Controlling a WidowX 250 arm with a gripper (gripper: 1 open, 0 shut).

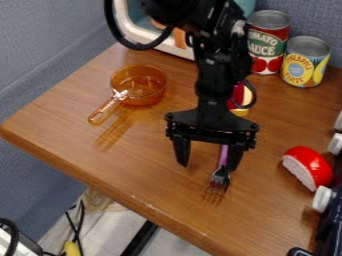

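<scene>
My black gripper (207,156) hangs over the middle of the table, fingers pointing down and apart, one on either side of a fork with a purple handle (221,176). The fork lies with its silver tines toward the front edge. Whether the fingertips touch the table or the fork, I cannot tell. Behind the gripper, part of a yellow and red object (243,100) shows, mostly hidden.
An amber saucepan (142,83) sits left on the table (94,145). Two cans (267,45) and a white container (134,20) stand at the back. A red object (303,166) and dark items crowd the right edge.
</scene>
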